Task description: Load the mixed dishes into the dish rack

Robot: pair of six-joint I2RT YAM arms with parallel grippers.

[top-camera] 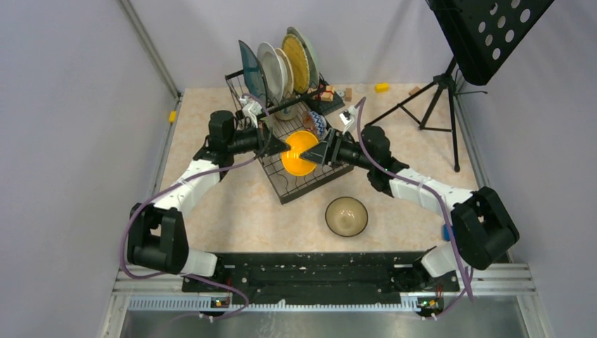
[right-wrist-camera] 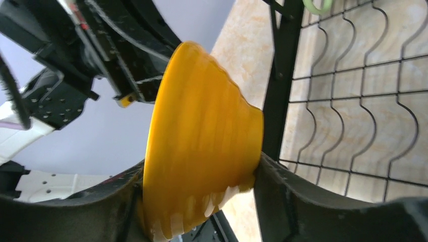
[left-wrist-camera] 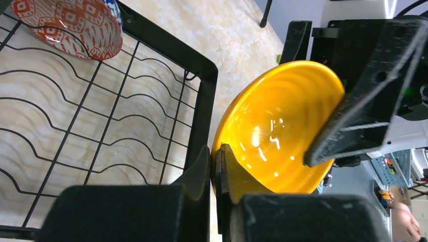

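A yellow bowl (top-camera: 298, 156) (left-wrist-camera: 272, 121) (right-wrist-camera: 202, 136) is held between my two grippers above the front part of the dish rack (top-camera: 304, 187). My left gripper (top-camera: 281, 146) is shut on its rim. My right gripper (top-camera: 318, 153) is at the bowl's other side; in the right wrist view the bowl hides the space between its fingers, so its grip is unclear. A red-and-blue patterned bowl (left-wrist-camera: 70, 27) lies in the rack behind it. Several plates (top-camera: 274, 70) stand upright in the rack's back section. A brown bowl (top-camera: 346, 216) sits on the table in front.
A black stand (top-camera: 448, 105) is at the back right. Small blocks (top-camera: 382, 87) lie along the back. The table (top-camera: 232, 218) is clear at front left, and a small blue thing lies to the right of the brown bowl.
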